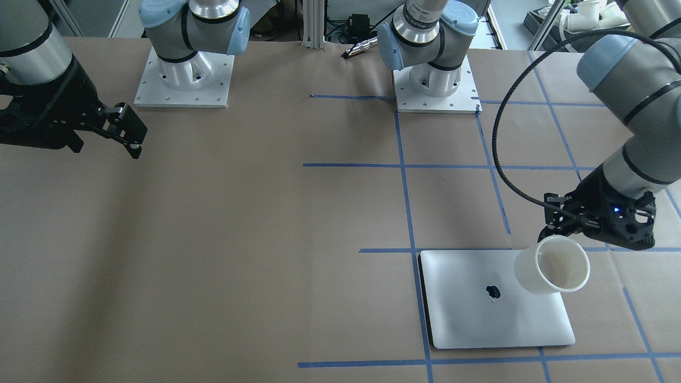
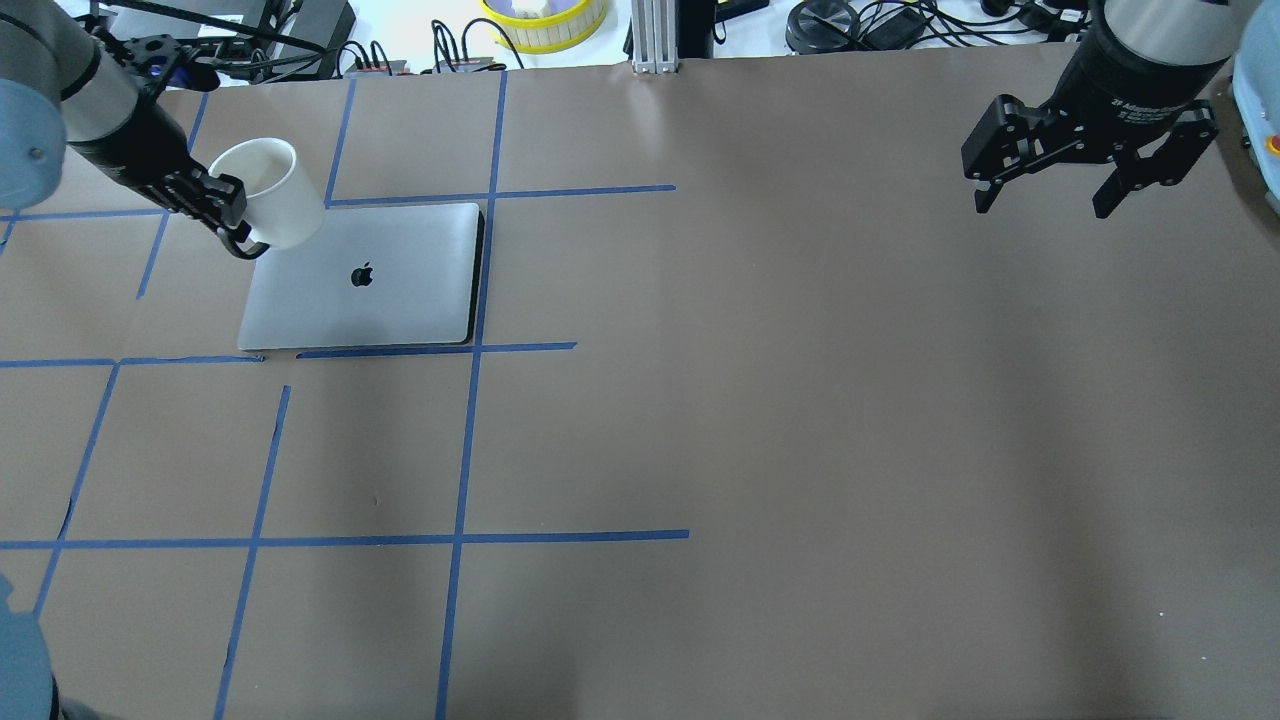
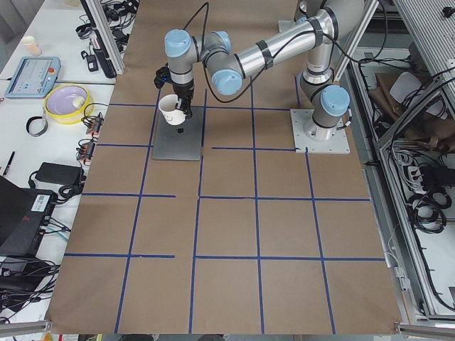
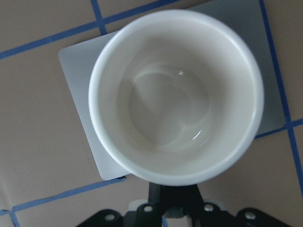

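Observation:
My gripper (image 1: 550, 231) is shut on a white cup (image 1: 534, 268), holding it tilted above a closed silver laptop (image 1: 491, 319). In the top view the cup (image 2: 286, 198) hangs over the upper-left part of the laptop (image 2: 396, 288). The wrist view looks into the cup (image 4: 165, 104), which appears empty; it hides most of the laptop and my fingertips.
Blue tape lines grid the brown table (image 1: 255, 255). A second black gripper (image 2: 1086, 150) hangs at the top right of the top view, apart from the laptop. Much of the table's middle is clear. Cables and a yellow tub lie beyond the edge.

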